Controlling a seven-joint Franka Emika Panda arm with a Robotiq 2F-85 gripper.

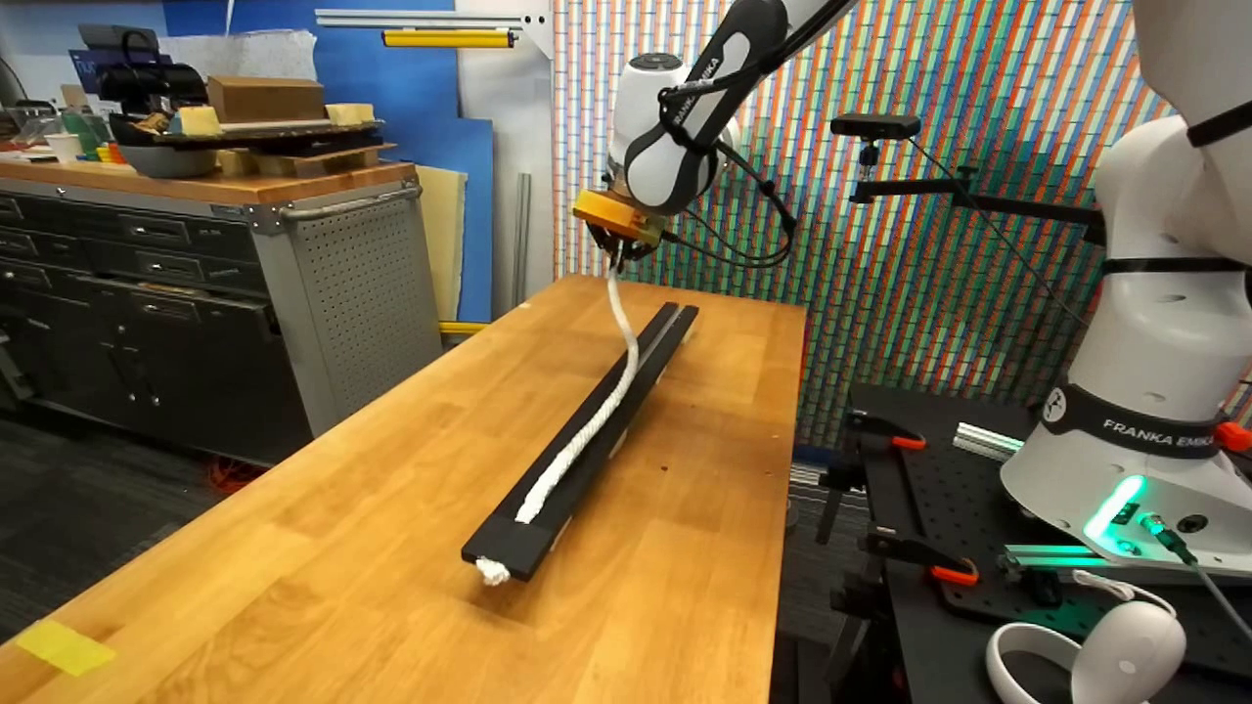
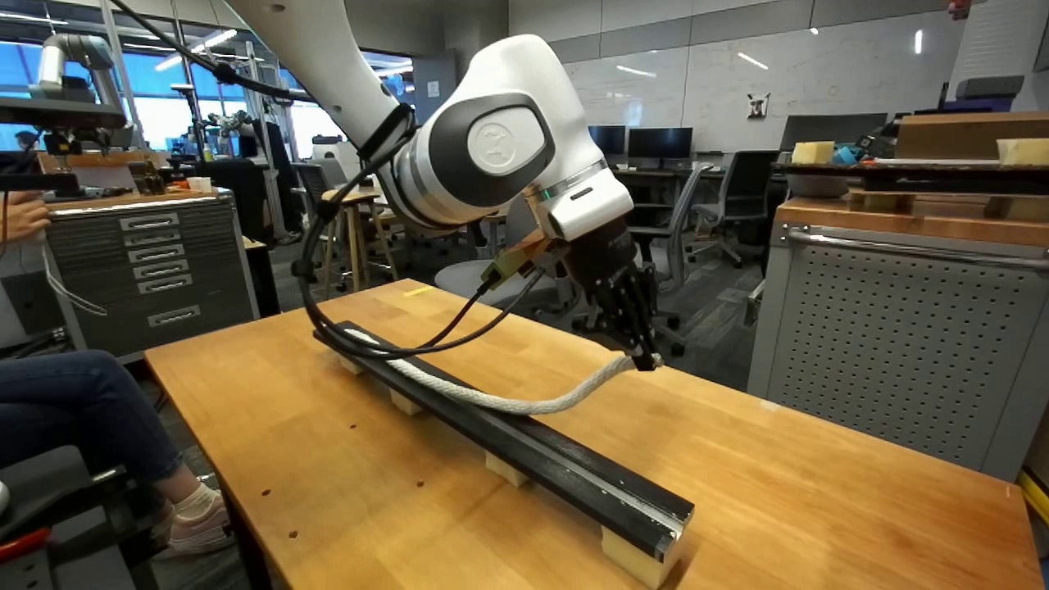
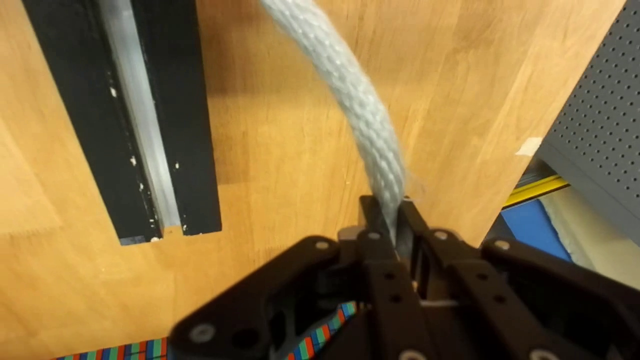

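A white braided rope (image 1: 571, 453) lies along the near part of a long black channel (image 1: 510, 542), its near end poking out past the channel's front. Toward the far side the rope (image 2: 580, 390) lifts out of the channel and curves up to my gripper (image 2: 646, 362). The gripper is shut on the rope's far end, which narrows between the fingertips in the wrist view. It hangs above the table, to the side of the channel. The far stretch of the channel (image 3: 144, 114) is empty, with a bare metallic groove.
Wooden blocks (image 2: 637, 560) hold the channel up off the wooden table (image 1: 387, 505). Table space on both sides of it is clear. A grey perforated cabinet (image 2: 905, 344) stands beyond the table's edge. My own arm's base (image 1: 1115, 458) sits to the right.
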